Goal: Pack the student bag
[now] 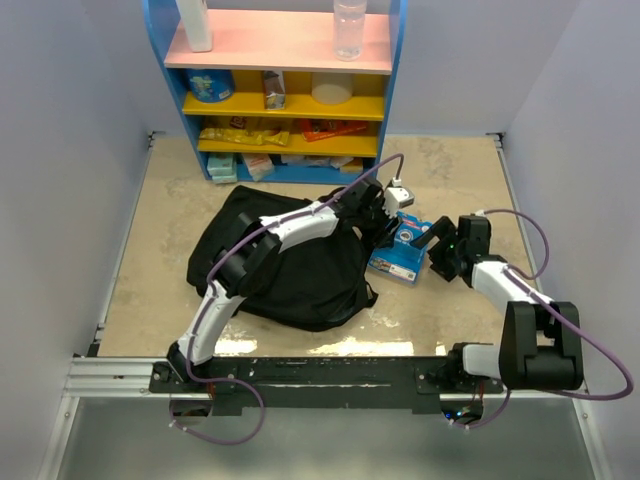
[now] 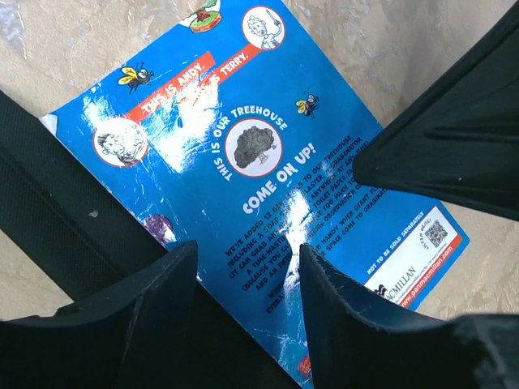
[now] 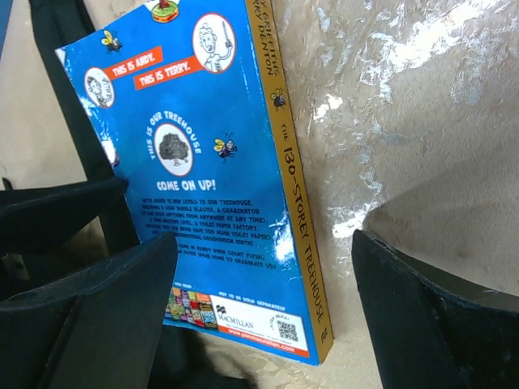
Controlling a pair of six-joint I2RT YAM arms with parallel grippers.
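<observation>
A blue book (image 1: 400, 258) lies flat on the table beside the black bag (image 1: 300, 285), its back cover up. Its orange spine (image 3: 290, 162) faces my right arm. Above the book's bag-side edge and a black strap (image 2: 61, 203), my left gripper is open, nothing between its fingers. My right gripper hovers over the book's spine side, fingers parted; one finger (image 3: 134, 300) is above the cover and the other (image 3: 413, 300) is beyond the spine, over bare table. No contact with the book is clear.
Behind the bag stands a blue shelf unit (image 1: 265, 104) with packets (image 1: 245, 135) on its yellow shelves and a clear bottle (image 1: 349, 28) on top. Bare table (image 1: 385, 335) shows in front of the book. My left arm (image 1: 215, 318) reaches across the bag.
</observation>
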